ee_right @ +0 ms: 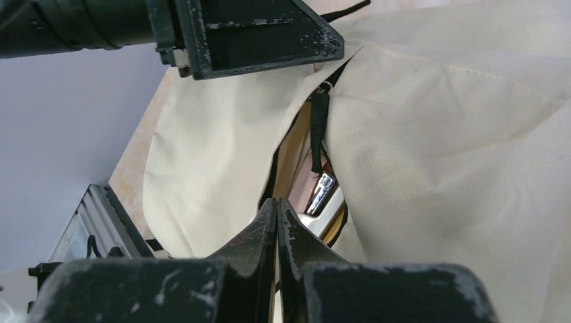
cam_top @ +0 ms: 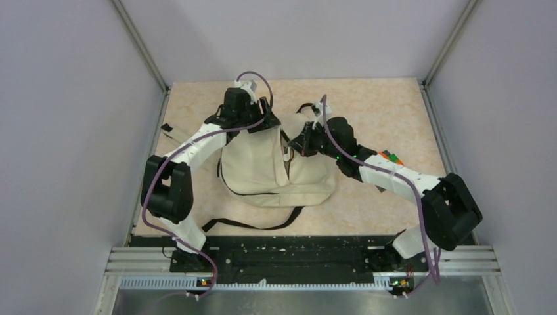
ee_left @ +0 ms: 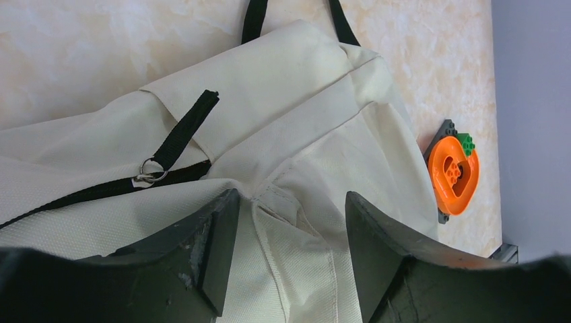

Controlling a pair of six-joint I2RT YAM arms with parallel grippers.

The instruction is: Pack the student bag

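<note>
The cream student bag (cam_top: 249, 170) lies on the table, its zipped opening (cam_top: 287, 161) gaping; inside, the right wrist view shows a pink item (ee_right: 303, 186) and silver and tan things. A black zipper pull (ee_right: 318, 128) hangs over the gap. My left gripper (cam_top: 269, 118) is open over the bag's upper seam, fingers either side of folded fabric (ee_left: 289, 208). My right gripper (cam_top: 299, 147) hovers by the opening, shut, with nothing visible between its fingertips.
An orange tray with a green block (ee_left: 454, 175) on a dark grey base lies at the right, partly under my right arm in the top view. A black strap (cam_top: 253, 226) lies along the front edge. Bare table surrounds the bag.
</note>
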